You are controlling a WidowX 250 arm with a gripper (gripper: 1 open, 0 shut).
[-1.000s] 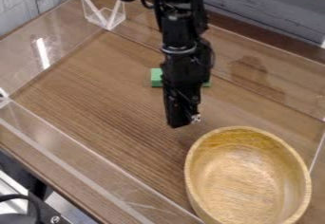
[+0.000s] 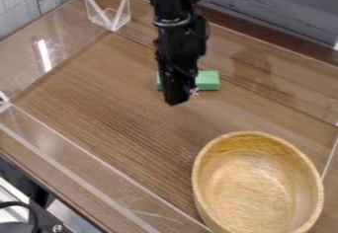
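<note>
My gripper (image 2: pixel 176 96) is at the centre of the camera view, pointing down over the wooden table and shut, with nothing visible between its fingers. A green block (image 2: pixel 207 81) lies just behind it, partly hidden by the gripper and arm.
A large cream oval bowl (image 2: pixel 258 183) fills the front right. A clear plastic object (image 2: pixel 107 12) stands at the back left. The left and middle of the table are bare wood, and a black cable runs at the front left corner.
My gripper has moved back, away from the bowl and up the view toward the green block. The block and bowl look unmoved.
</note>
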